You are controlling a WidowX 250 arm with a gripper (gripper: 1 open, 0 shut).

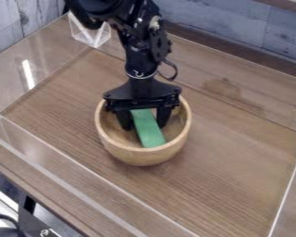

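Observation:
A wooden bowl (126, 151) stands near the middle of the table, holding a green block (150, 133) that lies lengthwise inside it. My black gripper (143, 112) is open and reaches down into the upper part of the bowl, its fingers on either side of the block's far end. The contents of the bowl behind the gripper are partly hidden.
The wooden table (235, 157) is clear to the left and right of the bowl. A translucent container (89, 28) is at the back left, and a plank wall runs along the back.

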